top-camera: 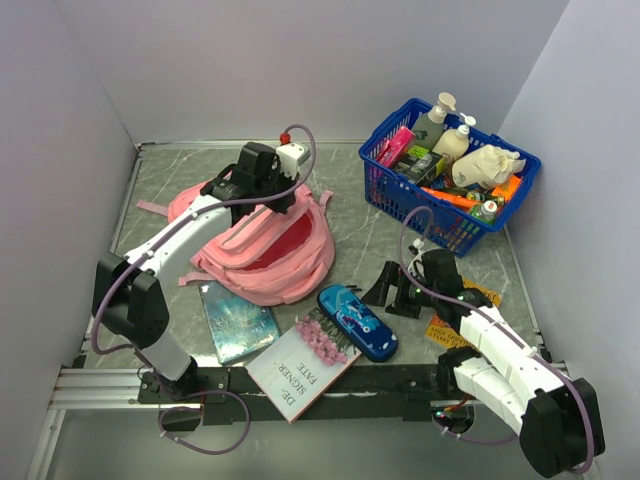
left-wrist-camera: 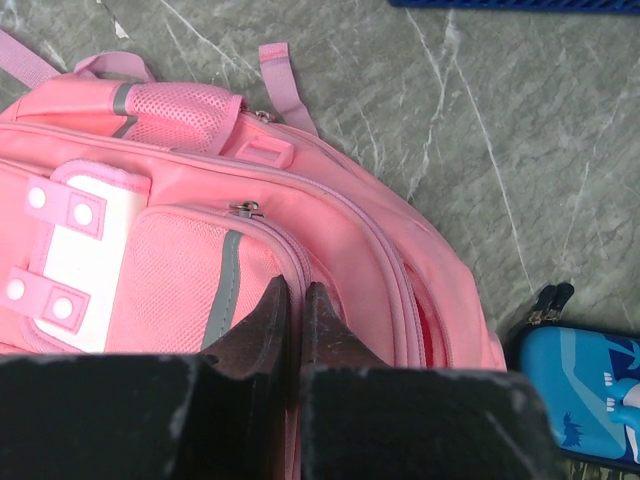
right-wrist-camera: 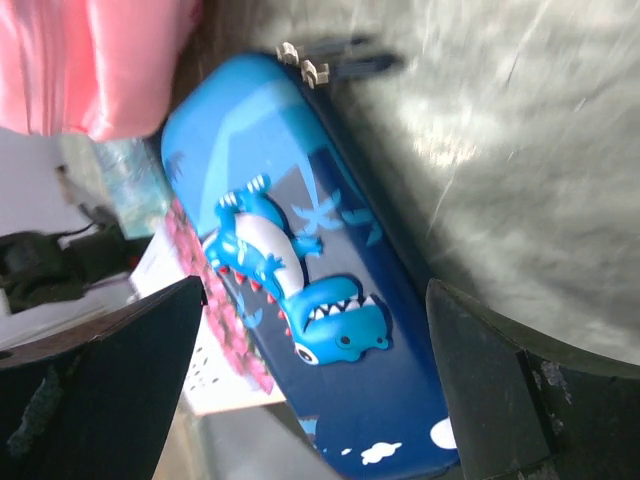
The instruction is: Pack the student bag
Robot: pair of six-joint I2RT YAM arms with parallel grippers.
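Observation:
The pink bag [top-camera: 290,270] lies on the grey floor at left centre, its main opening gaping in the top view. My left gripper is shut on the piped zip edge of the bag's front pocket. A blue pencil case [top-camera: 357,322] with a dinosaur on it rests partly over a white book [top-camera: 300,372]. In the right wrist view my right gripper stands open, with the pencil case [right-wrist-camera: 290,250] between and beyond its fingers. Whether the fingers touch the case I cannot tell. Beside the bag lies a teal book [top-camera: 238,322].
A blue basket [top-camera: 425,200] full of bottles and packets stands at the back right. Orange packets [top-camera: 450,332] lie under the right arm. Between bag and basket the floor [top-camera: 355,215] is bare. Walls close off the sides and back.

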